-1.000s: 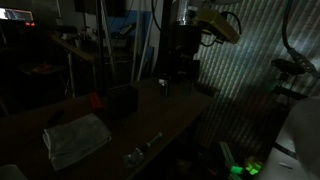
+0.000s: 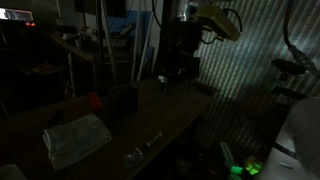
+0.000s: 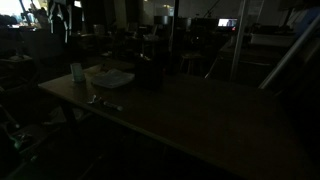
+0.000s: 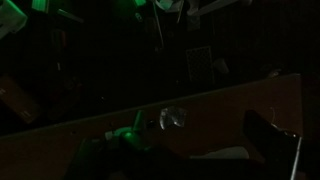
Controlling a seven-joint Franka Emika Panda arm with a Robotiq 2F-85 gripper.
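Observation:
The scene is very dark. A folded pale cloth (image 2: 75, 140) lies on the wooden table (image 2: 165, 128) in exterior view 1, with a dark box (image 2: 121, 101) behind it. Small, shiny clear pieces (image 2: 135, 157) rest near the table's front edge. Over the far right end of the table hangs the arm, its gripper (image 2: 181, 76) hard to make out against the background. From the wrist, a clear shiny object (image 4: 172, 117) shows on the table edge between dark shapes at the bottom. Whether the fingers are open or shut is lost in shadow.
A small red object (image 2: 95, 101) sits beside the box. Near the table's far end stands a small pale item (image 2: 163, 84). In exterior view 2, a light cup (image 3: 77, 72) stands at the table's left end, while the right half looks bare.
The arm has shifted very slightly near the table's far end. The cloth, the box and the small clear pieces have stayed in place.

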